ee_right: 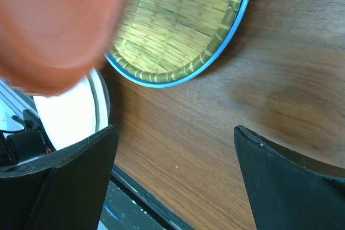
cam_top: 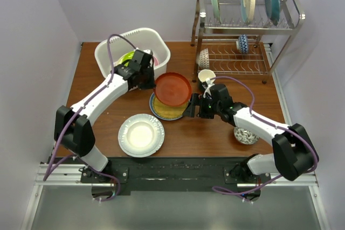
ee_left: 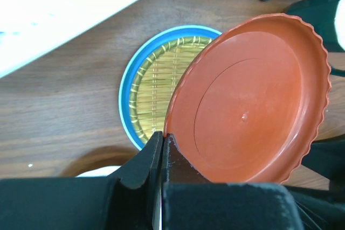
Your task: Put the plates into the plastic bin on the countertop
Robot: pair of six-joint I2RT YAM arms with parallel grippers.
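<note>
My left gripper is shut on the rim of a reddish-brown plate [cam_top: 173, 89], which hangs in the air. Below it on the countertop lies a blue-rimmed plate [ee_left: 125, 100] with a woven bamboo plate [ee_left: 156, 87] inside. The white plastic bin [cam_top: 160, 47] stands at the back left, just behind the left gripper; something green shows inside, partly hidden by the arm. White plates [cam_top: 141, 135] lie stacked near the front edge. My right gripper stands open to the right of the bamboo plate, with only bare wood visible between its fingers.
A metal dish rack [cam_top: 237, 28] with upright plates and cups occupies the back right. A dark green cup [cam_top: 206, 75] with a white inside stands before it, close behind the right gripper. A patterned bowl [cam_top: 246, 135] sits at the front right. Countertop left of the white plates is bare.
</note>
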